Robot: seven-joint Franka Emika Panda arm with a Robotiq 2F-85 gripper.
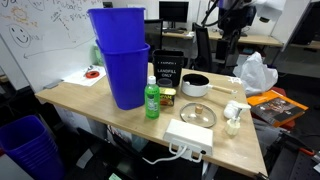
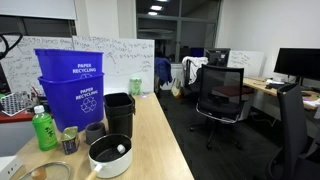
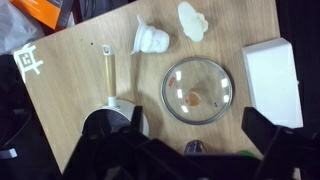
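My gripper is open above the table, its dark fingers spread wide at the lower part of the wrist view with nothing held. In exterior view 1 the arm hangs at the top right, well above the tabletop. Below lies a round glass lid (image 3: 196,90) with a brown knob, flat on the wood. A white pot (image 1: 195,86) with a wooden handle (image 3: 110,72) stands uncovered beside it; exterior view 2 shows a small pale item inside the pot (image 2: 110,150). Near the lid are a white crumpled-looking object (image 3: 151,39) and a cream-coloured one (image 3: 193,21).
A white box (image 1: 188,138) with a cable lies at the near edge. A green bottle (image 1: 152,98), a can (image 1: 167,98), tall blue bins (image 1: 127,80) and a black bin (image 1: 168,68) crowd the left side. Bare wood (image 2: 155,140) extends right of the pot.
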